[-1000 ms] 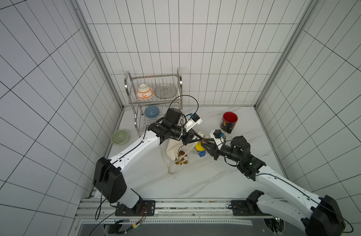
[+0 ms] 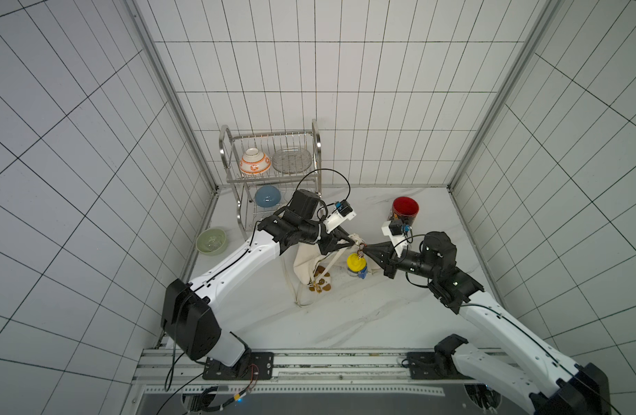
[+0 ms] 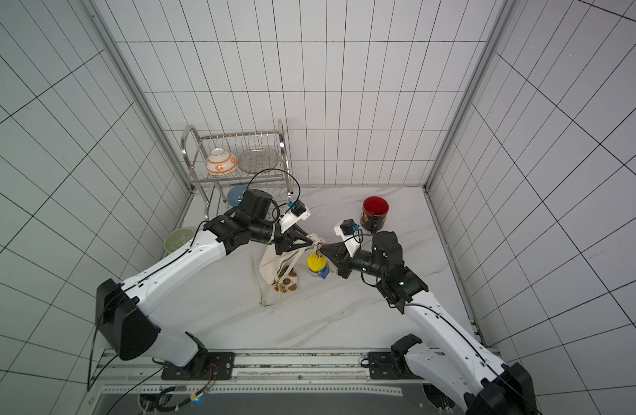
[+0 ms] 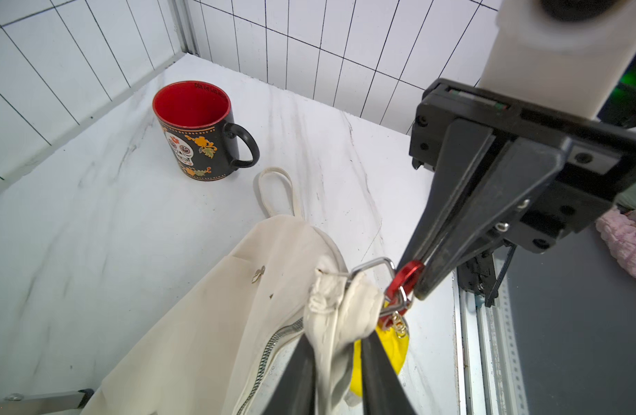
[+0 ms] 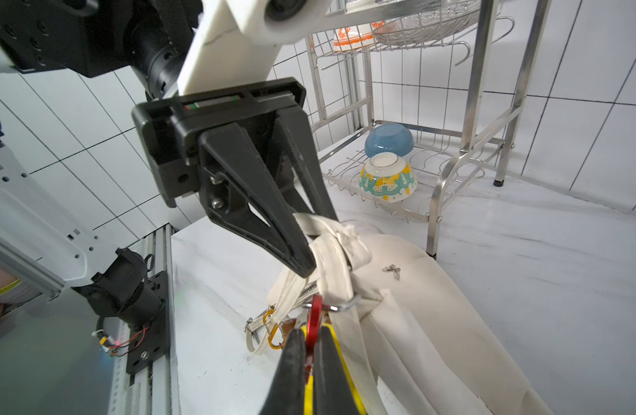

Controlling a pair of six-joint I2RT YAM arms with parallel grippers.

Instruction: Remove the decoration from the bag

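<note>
The cream bag (image 5: 435, 325) lies on the table with its strap (image 4: 332, 304) raised. My left gripper stands part open around the folded strap, its fingers apart with some gap showing. A yellow decoration (image 2: 356, 263) hangs below a red clip (image 4: 403, 278), which is still looped through the metal ring (image 4: 380, 266) at the strap. My right gripper is shut on the thin red clip, facing the left gripper at close range. Part of the decoration is hidden behind the strap and fingers.
A dark mug with a red inside (image 4: 193, 110) stands behind, to the right. At the back left is a metal dish rack (image 2: 224, 148) with bowls; a green bowl (image 2: 211, 241) sits at the left. The front of the table is clear.
My right gripper has shifted slightly to the right, and the yellow decoration has moved right with it. The left arm is almost where it was.
</note>
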